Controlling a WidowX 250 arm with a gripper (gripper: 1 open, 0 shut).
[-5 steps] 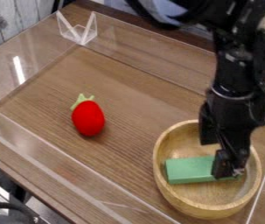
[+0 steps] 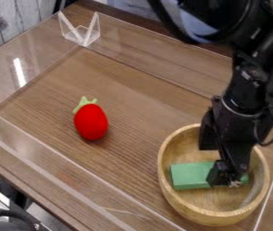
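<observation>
A wooden bowl [image 2: 181, 206] at the lower right holds a green block [image 2: 193, 176]. My black gripper [image 2: 230, 170] reaches down from the upper right into the bowl, its lower end at the right part of the block; whether it is open or shut on the block is hard to tell. A red toy [image 2: 90, 122] with a green top, like a strawberry or pepper, lies left of the bowl.
The wooden table [image 2: 114, 72] is mostly clear at the middle and upper left. A small clear wire-like object [image 2: 81, 27] stands near the far left edge. Dark cables lie at the lower left.
The gripper has shifted slightly within the bowl, and the green block has not moved. The red toy has not moved.
</observation>
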